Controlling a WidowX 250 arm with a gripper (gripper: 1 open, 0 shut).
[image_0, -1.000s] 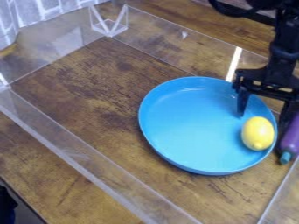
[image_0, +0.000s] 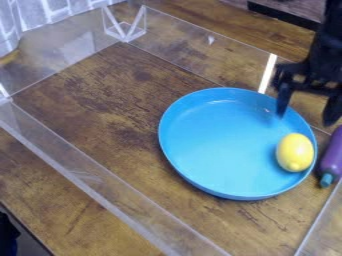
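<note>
A blue round plate (image_0: 218, 139) lies on the wooden table, with a yellow lemon-like object (image_0: 295, 152) on its right side. A purple elongated object with a teal tip (image_0: 330, 160) lies just outside the plate at the right. The dark gripper (image_0: 306, 92) is at the upper right, blurred, its fingers hanging above the plate's upper right edge and apart from the lemon.
Clear acrylic walls (image_0: 87, 189) border the work area on several sides. Bare wood (image_0: 107, 100) fills the left part. A white patterned cloth (image_0: 20, 20) is at the top left corner.
The gripper has moved up slightly and looks more blurred now. The plate, lemon and purple object have stayed in place.
</note>
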